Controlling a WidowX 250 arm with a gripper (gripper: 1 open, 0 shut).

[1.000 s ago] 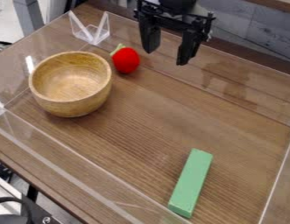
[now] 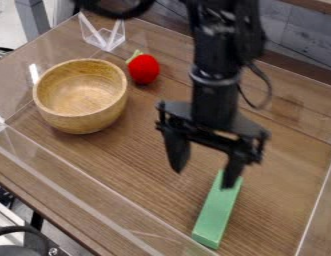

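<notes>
My black gripper [image 2: 205,148] hangs in the middle-right of the camera view, its fingers open with nothing visible between them, over the wooden table above the upper end of a flat green bar [image 2: 216,212]. The bar lies lengthwise near the front right. A wooden bowl [image 2: 80,94] sits at the left, and a red strawberry-like object [image 2: 144,69] with a green top lies behind it, left of my arm.
A clear wire-like object [image 2: 104,33] stands at the back left. The table [image 2: 101,180] is otherwise bare in the front left and at the right. A dark cable shows in the bottom-left corner.
My gripper has moved down and toward the front from the back of the table, coming nearer the green bar. The bowl, red object and bar have stayed in place.
</notes>
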